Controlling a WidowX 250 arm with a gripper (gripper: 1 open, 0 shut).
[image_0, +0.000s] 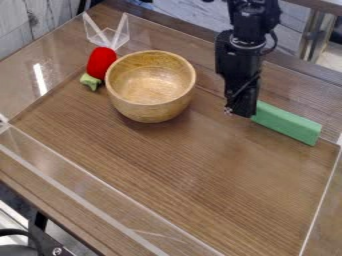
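Observation:
My gripper (243, 107) hangs low over the table at the left end of a green block (287, 124), its fingertips close beside it; whether they touch it I cannot tell. It looks shut, with nothing visible between its fingers. The green block lies flat at the right of the table. A wooden bowl (151, 85) sits left of the gripper.
A red object (102, 62) with a green part lies at the upper left, near a pale wire-like item. The front and middle of the wooden table (171, 180) are clear. A dark coiled item shows at the bottom left corner.

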